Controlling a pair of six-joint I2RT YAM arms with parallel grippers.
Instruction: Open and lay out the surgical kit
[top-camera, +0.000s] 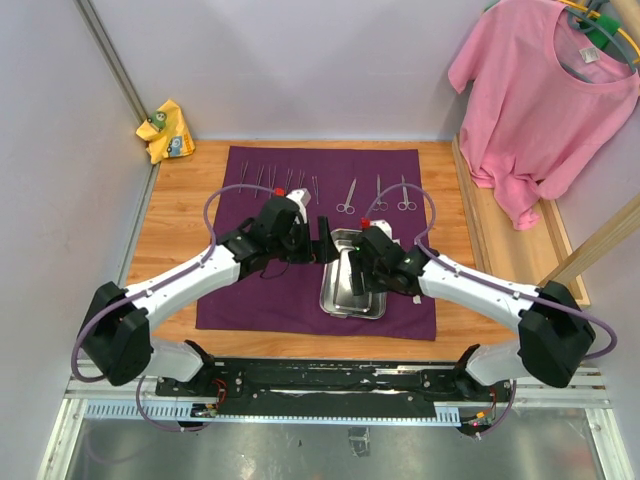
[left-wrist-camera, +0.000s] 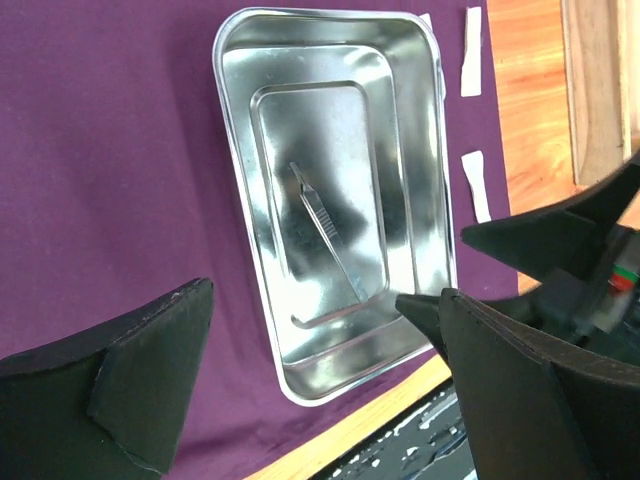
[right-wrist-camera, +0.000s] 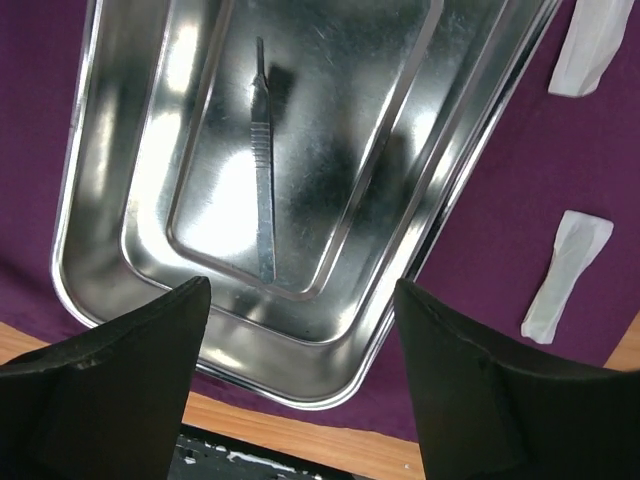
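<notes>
A steel tray (left-wrist-camera: 235, 160) lies on the purple cloth, and one thin metal scalpel handle (left-wrist-camera: 322, 225) rests inside it. The right wrist view shows the same scalpel handle (right-wrist-camera: 263, 170) lying lengthwise on the tray floor. My right gripper is open above the tray's near end, nothing between its fingers. Left of the tray and above the cloth, my left gripper (top-camera: 322, 248) stands open and empty. Several tweezers and clamps (top-camera: 272, 178) line the back left of the cloth, with scissors (top-camera: 348, 198) laid out to their right.
White paper packets (right-wrist-camera: 568, 275) lie on the cloth right of the tray. My two grippers are close together. A yellow bag (top-camera: 165, 133) sits at the back left corner; a pink shirt (top-camera: 545, 95) hangs at the right. The cloth's left front is clear.
</notes>
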